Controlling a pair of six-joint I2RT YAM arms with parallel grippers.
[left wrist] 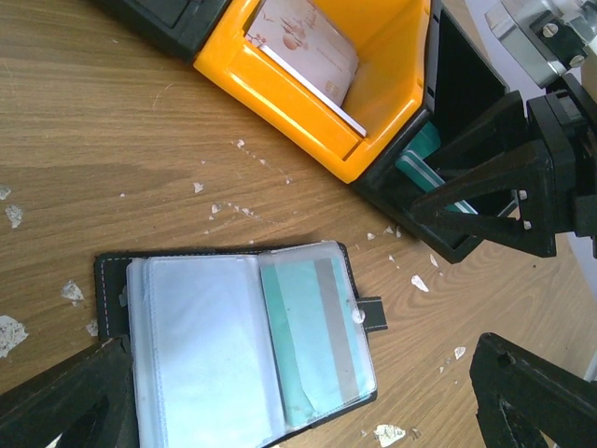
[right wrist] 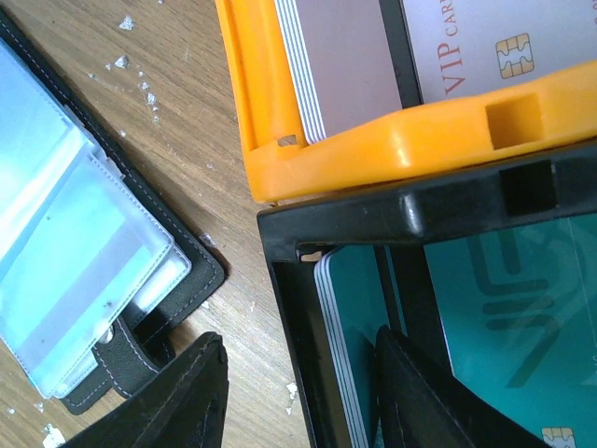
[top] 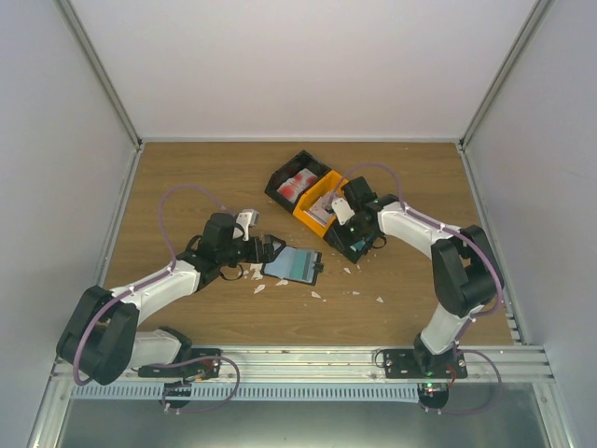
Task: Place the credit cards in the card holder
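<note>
The card holder (top: pixel 291 264) lies spread on the table, with clear sleeves over a black backing and a strap on its right edge. Over it, my left gripper is open and empty, one finger toward each side. Green cards (right wrist: pixel 338 327) lie in a black box (right wrist: pixel 294 345), right of the holder. My right gripper is at that box, its fingers apart. One of its fingers (right wrist: pixel 396 378) reaches inside over the green cards; the other is on the outer side of the box wall. No card appears gripped.
An orange box (left wrist: pixel 280 107) of pale cards adjoins the green cards' box. Beyond it stands another black box (top: pixel 277 184) holding red-and-white cards (top: pixel 298 184). Small pale flakes (left wrist: pixel 72 291) are scattered round the holder. Table space at the front is otherwise clear.
</note>
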